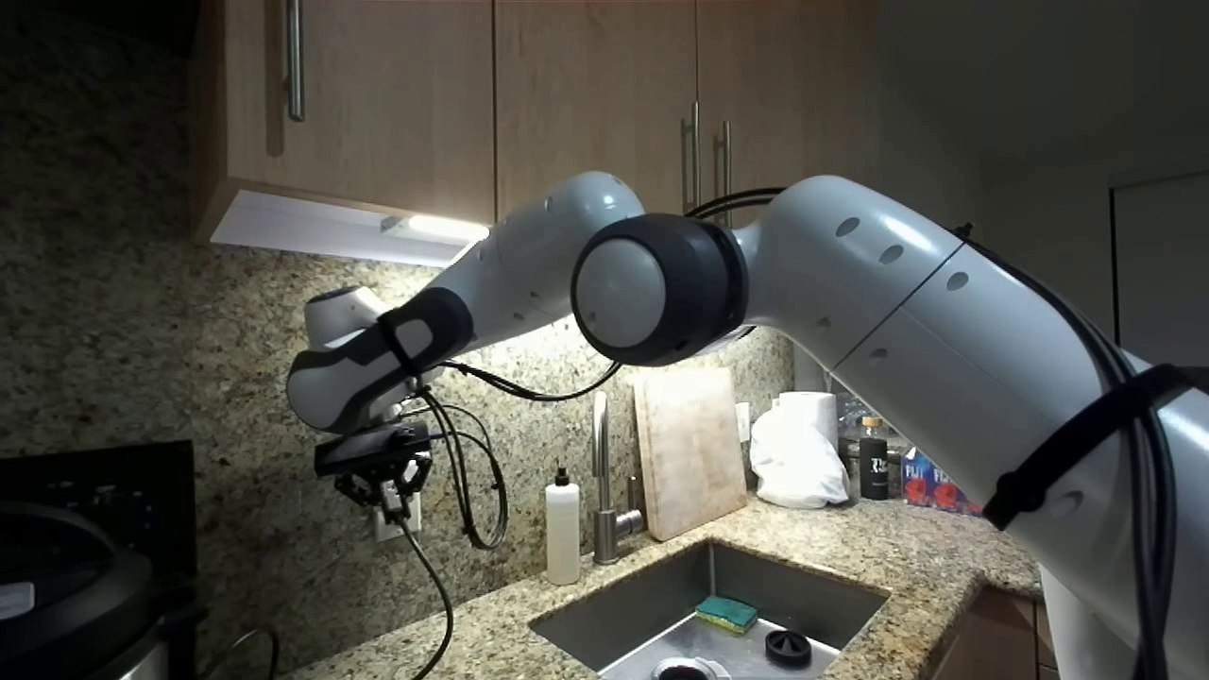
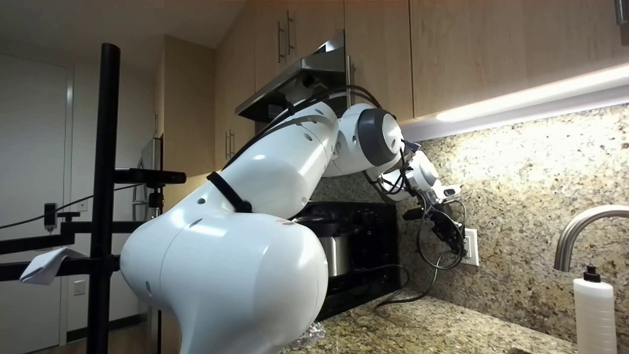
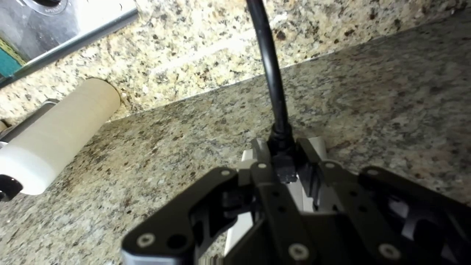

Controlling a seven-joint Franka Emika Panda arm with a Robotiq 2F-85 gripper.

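My gripper is shut on the black plug (image 3: pixel 281 148) of a power cord, at a white wall outlet (image 3: pixel 240 227) on the granite backsplash. The cord (image 3: pixel 270 66) runs from the plug down toward the counter. In exterior view 1 the gripper (image 1: pixel 391 497) hangs before the outlet (image 1: pixel 414 514), with the cord (image 1: pixel 439 601) dropping below it. Exterior view 2 shows the outlet (image 2: pixel 471 247) just beside the gripper, which is partly covered by looping cables. Fingers and plug hide the sockets, so I cannot tell whether the prongs are in.
A white soap bottle (image 1: pixel 562 529) and a faucet (image 1: pixel 604 487) stand right of the outlet, behind the sink (image 1: pixel 737 561). On the left is a pressure cooker (image 1: pixel 74 584). Cabinets (image 1: pixel 374 102) hang overhead. Loose cables (image 1: pixel 499 487) dangle beside my wrist.
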